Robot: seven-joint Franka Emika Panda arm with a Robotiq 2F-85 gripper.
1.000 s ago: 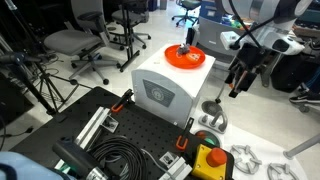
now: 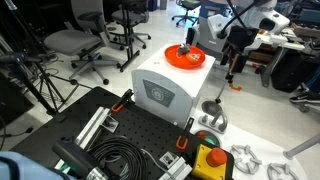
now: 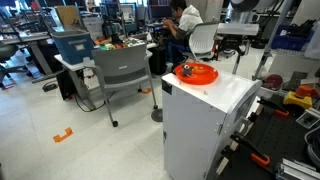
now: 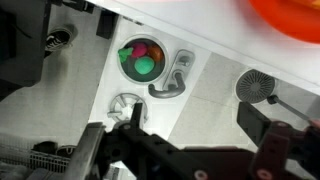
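My gripper [image 2: 235, 78] hangs in the air beside the white cabinet [image 2: 166, 94], over the light countertop. In the wrist view its black fingers [image 4: 96, 152] stand wide apart at both sides, open, with nothing between them. Below is a small round sink [image 4: 142, 78] holding a green ball [image 4: 144, 65] and some red and green items. A grey faucet [image 4: 178, 80] stands at the sink's side. On the cabinet's top sits an orange-red plate [image 2: 186, 57] with small items on it. The plate's edge also shows at the wrist view's upper right.
Stove burners [image 2: 246, 158] lie on the counter's near side. An orange and yellow block-like device [image 2: 210, 160] stands on the black cart, close to coiled black cables [image 2: 118, 157]. At the back are chairs [image 3: 124, 75] and a seated person [image 3: 187, 30].
In exterior view 1 my gripper has shifted slightly upward in the picture, and the arm has turned a little. The plate and the sink have not moved.
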